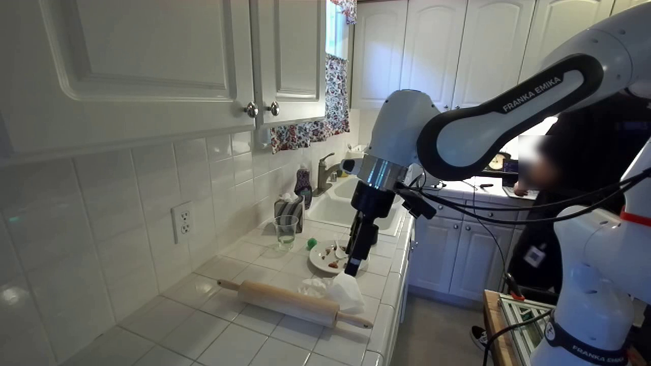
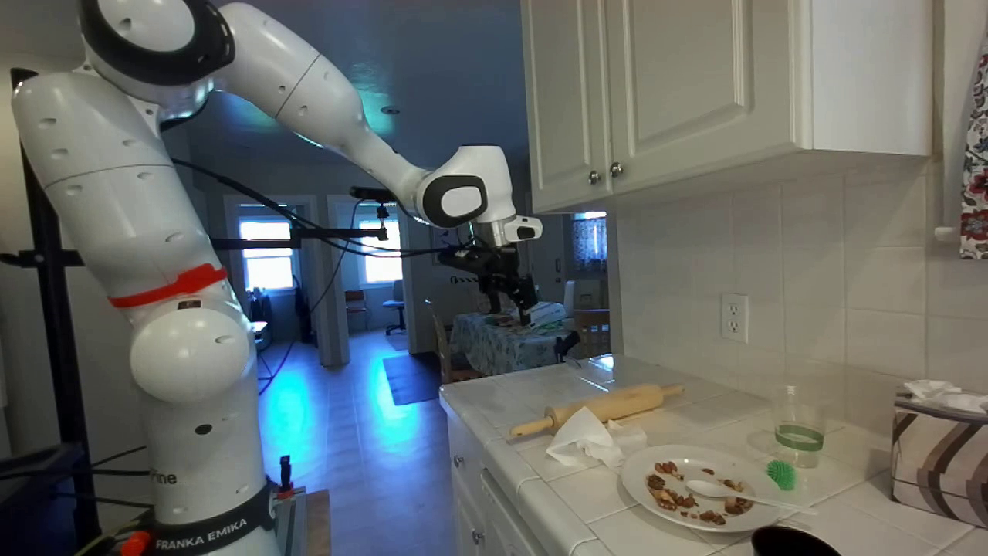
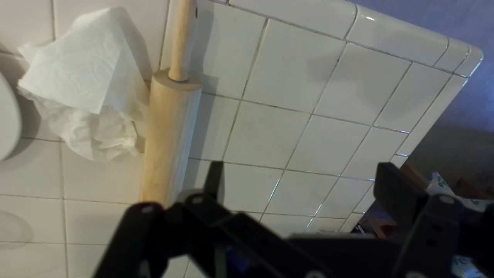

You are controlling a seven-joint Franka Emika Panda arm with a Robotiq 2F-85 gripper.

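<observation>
My gripper is open above the tiled counter, its two dark fingers wide apart with only bare tile seen between them. A wooden rolling pin (image 3: pixel 167 139) lies on the counter, left of the fingers in the wrist view. Crumpled white paper towel (image 3: pixel 85 78) rests beside the pin. In front of it in exterior view 2 sits a white plate (image 2: pixel 639 486) bearing brown food pieces and a white spoon (image 2: pixel 741 494). A clear cup (image 2: pixel 798 431) and a small green spiky ball (image 2: pixel 780 474) stand near the plate.
A striped tissue box (image 2: pixel 940 459) stands by the wall, and a black cup (image 2: pixel 792 542) is near the plate. The sink (image 1: pixel 332 204) lies farther along. Upper cabinets (image 1: pixel 152 67) overhang the counter. Bare tile (image 3: pixel 296 134) spreads right of the pin in the wrist view.
</observation>
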